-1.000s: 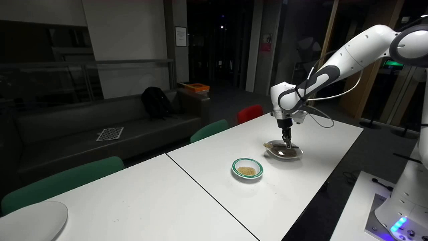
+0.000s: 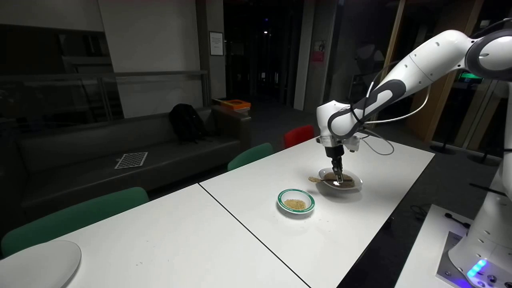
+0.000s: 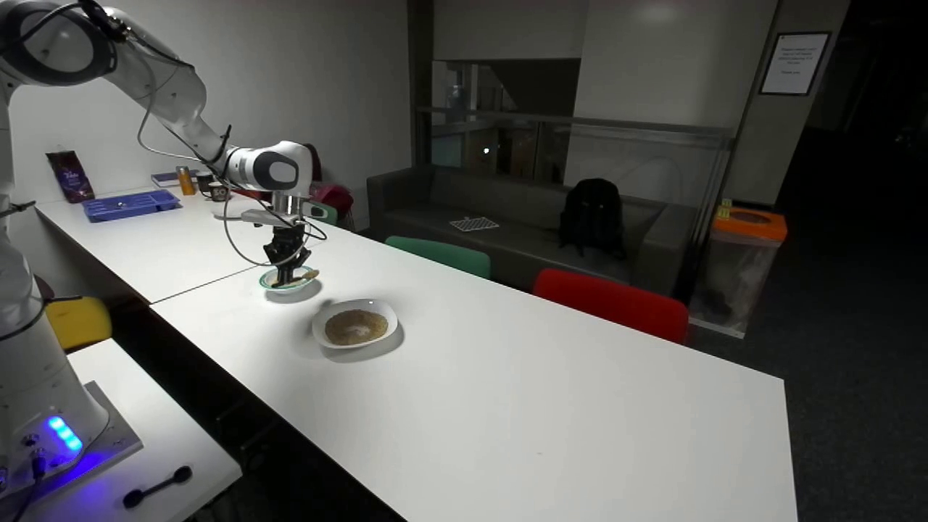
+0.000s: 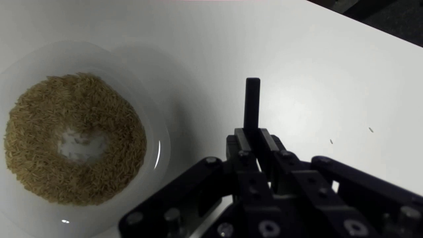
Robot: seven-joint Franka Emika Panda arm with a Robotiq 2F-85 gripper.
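Note:
My gripper (image 2: 339,180) is shut on the dark handle of a spoon (image 4: 252,101). Rice fills the spoon's head in exterior view 1, where it points left; the wrist view hides that end behind the fingers. To the left in the wrist view lies a white dish (image 4: 163,138) with a ring of brown rice (image 4: 43,119) and a bare patch in its middle. My fingers are beside this dish, over bare table. A smaller green-rimmed bowl (image 2: 279,202) holds some pale grains (image 2: 295,204) and stands nearer exterior view 1's camera.
A few stray grains (image 4: 331,141) lie on the white table (image 3: 565,391). Beyond the dish, the table is clear in exterior view 2. A blue tray (image 3: 130,206) sits at its far left end. Chairs, among them a red one (image 3: 609,303), line the far side.
My gripper and the loaded spoon have shifted left in exterior view 1, and the spoon's head now shows past the dish's left rim. Both dishes stay in place.

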